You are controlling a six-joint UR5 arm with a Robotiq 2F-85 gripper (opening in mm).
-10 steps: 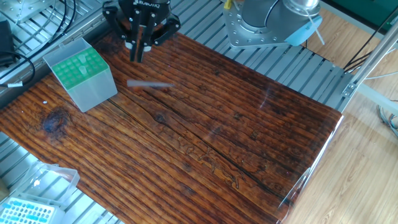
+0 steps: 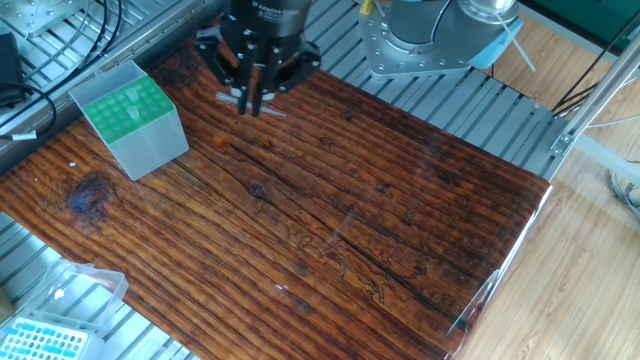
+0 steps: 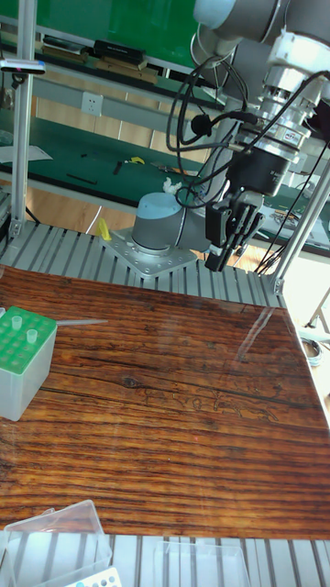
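My gripper [image 2: 253, 106] hangs at the upper left in exterior view 2, pointing down, its two dark fingers close together. Whether a slim gap is left between them, I cannot tell. A slender pale pipette tip [image 2: 274, 111] shows behind the fingers in that view. Exterior view 3 has the pipette tip [image 3: 80, 322] lying on the wooden board beside the rack box. There my gripper [image 3: 214, 264] is high and well to the right of it, clear of the board. The green-topped rack box [image 2: 146, 148] stands upright at the left, with two tips upright in its top.
The brown wooden board [image 2: 380, 230] is bare across its middle and right. A clear lid [image 2: 95, 290] and a tray with blue spots [image 2: 40, 342] lie off its lower left edge. The arm's base [image 2: 415, 25] stands behind the board.
My gripper has moved right and slightly down in exterior view 2. The loose pipette tip appears higher and more slanted than a second ago. The rack box has stayed put.
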